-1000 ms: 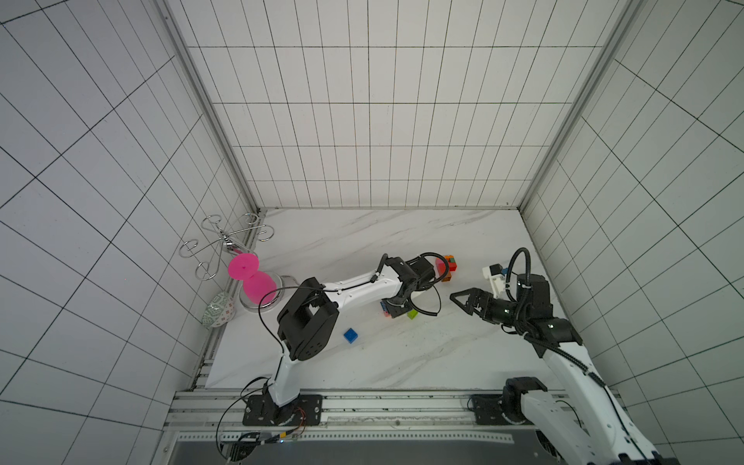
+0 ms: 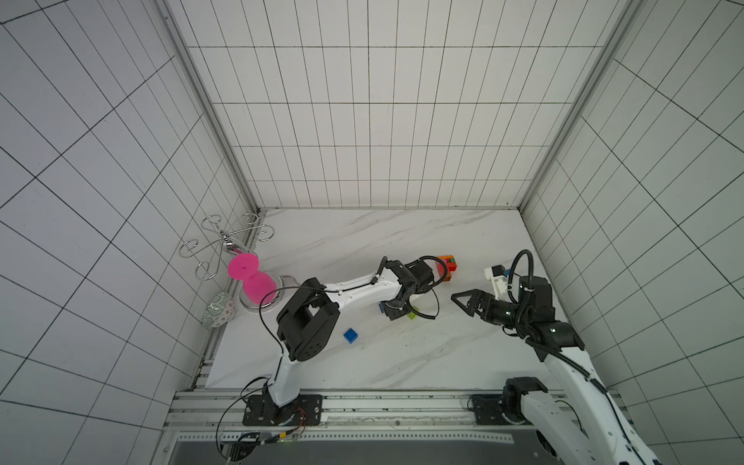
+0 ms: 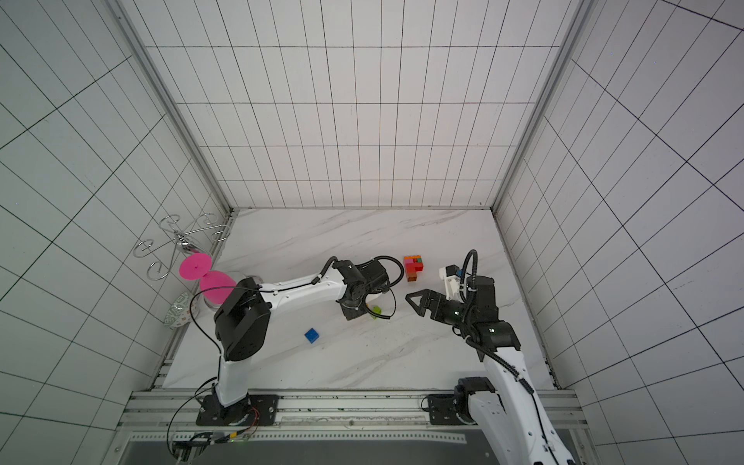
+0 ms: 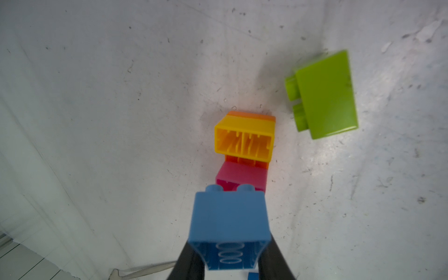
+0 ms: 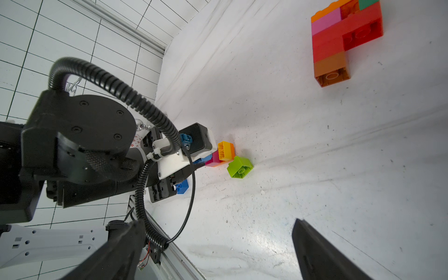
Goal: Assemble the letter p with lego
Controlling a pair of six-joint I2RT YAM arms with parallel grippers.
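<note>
A light blue brick (image 4: 229,212) is between the fingers of my left gripper, which is shut on it. Its studs point at a small stack in the left wrist view: a pink brick (image 4: 242,175) and a yellow brick (image 4: 245,133) on an orange one (image 4: 252,114). The blue brick overlaps the pink one's near edge; whether they touch I cannot tell. Off to the stack's right lies a lime green brick (image 4: 326,95) on its side. My right gripper is open and empty, away from the bricks.
A joined red, orange, purple and green group (image 5: 338,42) lies farther back. One dark blue brick (image 2: 350,335) sits alone near the front left. Pink discs (image 2: 259,287) and a wire rack (image 2: 224,240) stand at the left. The table's front right is clear.
My left gripper has shifted very slightly left and toward the front; the bit of pink visible beside it earlier is now hidden. The right arm has barely moved, a touch toward the front.
</note>
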